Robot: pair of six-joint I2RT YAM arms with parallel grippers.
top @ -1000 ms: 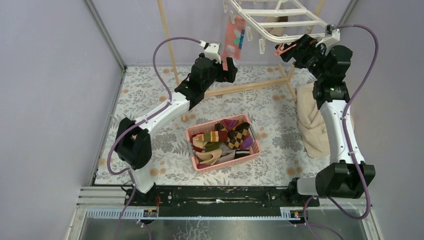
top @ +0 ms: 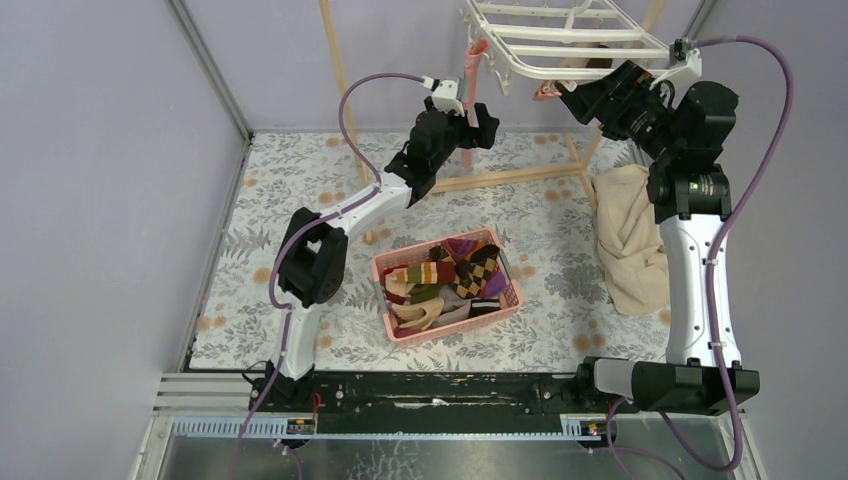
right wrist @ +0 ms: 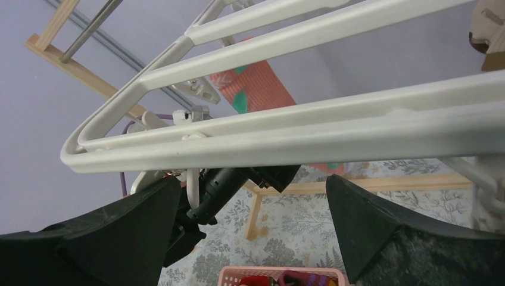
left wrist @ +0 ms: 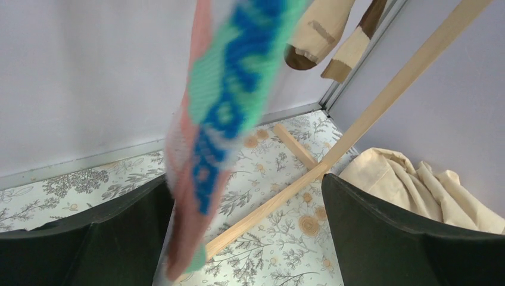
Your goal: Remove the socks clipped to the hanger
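Note:
A pink sock [top: 473,68] with teal and blue patterning hangs from the left end of the white hanger [top: 560,50]. In the left wrist view this sock [left wrist: 208,131] runs down close to the left finger, with a gap to the right finger. My left gripper [top: 479,131] is open around its lower part. My right gripper [top: 572,100] stands open at the hanger's front edge. In the right wrist view the front bar [right wrist: 286,140] crosses above the gap between its fingers, and a white clip [right wrist: 193,187] dangles near the left finger.
Tan and brown socks [left wrist: 318,33] hang farther back. Below stands a pink basket [top: 376,270] filled with several socks. A beige cloth [top: 630,240] lies at the right. Wooden stand bars [top: 510,178] cross behind the arms.
My left gripper has shifted right, bringing the pink sock between its open fingers. The right arm has moved slightly right. The hanger has turned and shifted, and the sock now shows edge-on from above.

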